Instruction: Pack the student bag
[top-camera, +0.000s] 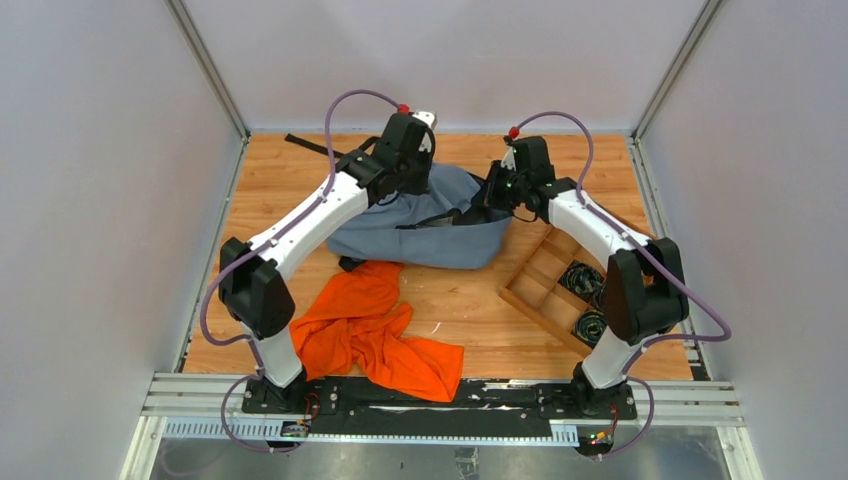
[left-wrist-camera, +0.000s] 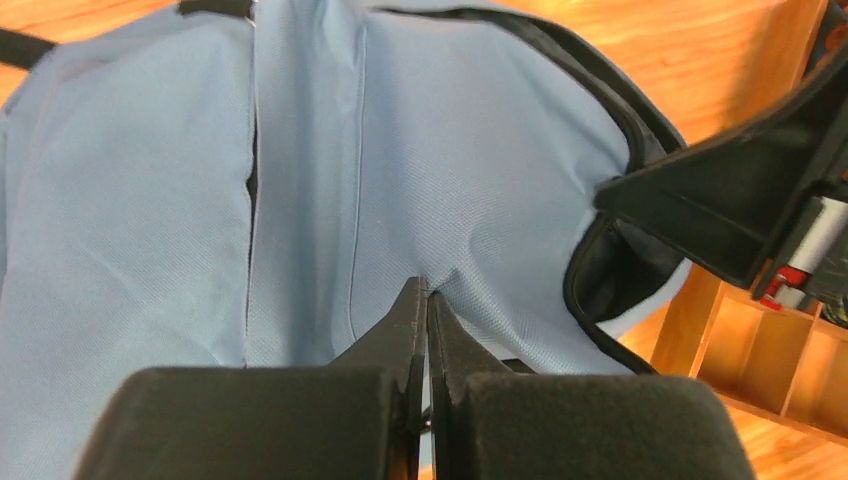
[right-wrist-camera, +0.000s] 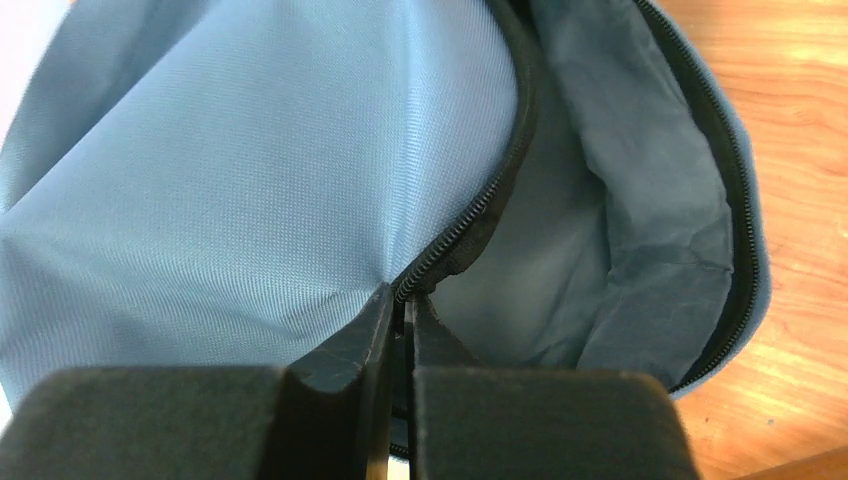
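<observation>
The blue-grey bag (top-camera: 440, 246) lies in the upper middle of the table, its black zipper parted at the right side. My left gripper is shut at the bag's top, pinching a fold of its fabric. My right gripper is shut on the zippered edge (right-wrist-camera: 465, 225); the bag's grey lining (right-wrist-camera: 650, 230) shows beside it.
An orange cloth (top-camera: 370, 330) lies at the front left. A wooden compartment box (top-camera: 535, 295) with coiled dark cables (top-camera: 590, 328) stands at the right. Bare table shows between them.
</observation>
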